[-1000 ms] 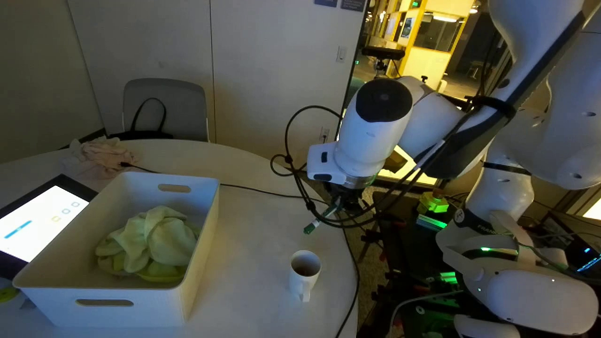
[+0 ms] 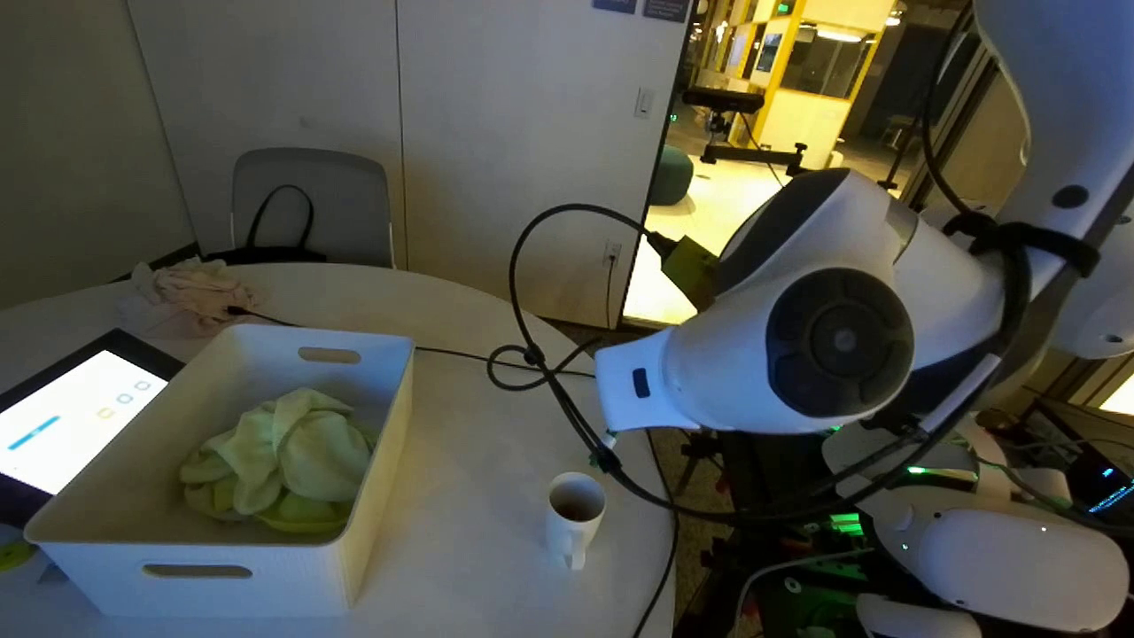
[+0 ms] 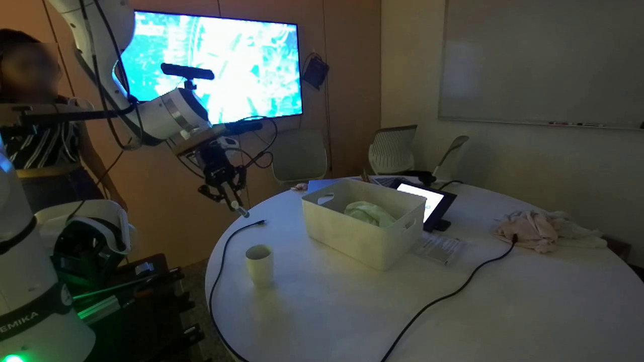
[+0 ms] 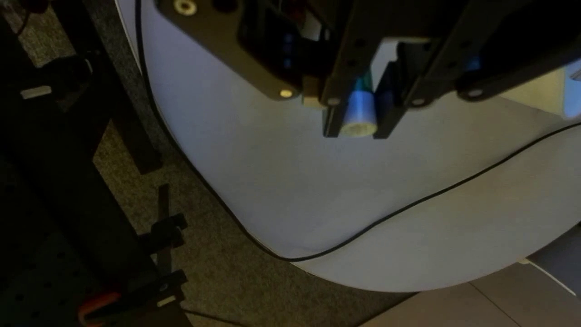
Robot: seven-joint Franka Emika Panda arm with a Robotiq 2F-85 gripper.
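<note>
A slim marker [image 4: 360,111], whitish with green farther up, is pinched between the two fingers of my gripper in the wrist view. Its pale round end faces that camera. From the second exterior view, the gripper [image 3: 230,194] hangs by the table's far left edge, with the green end of the marker [image 3: 241,211] pointing down. In the first exterior view the arm covers most of the gripper. A white mug [image 2: 574,519] stands upright on the table, apart from the gripper; its opening faces up and looks dark inside.
A white box [image 2: 384,457] with a yellow-green cloth [image 2: 282,452] inside stands beside a lit tablet [image 2: 80,415]. A pinkish cloth [image 3: 528,229] lies farther off. A black cable [image 4: 376,223] runs along the table. Bare tabletop separates mug and box.
The arm has swung and turned its wrist, raising the gripper. The marker, earlier slanting with its green end visible above the mug's far side, is now mostly hidden in the first exterior view. The mug has not moved.
</note>
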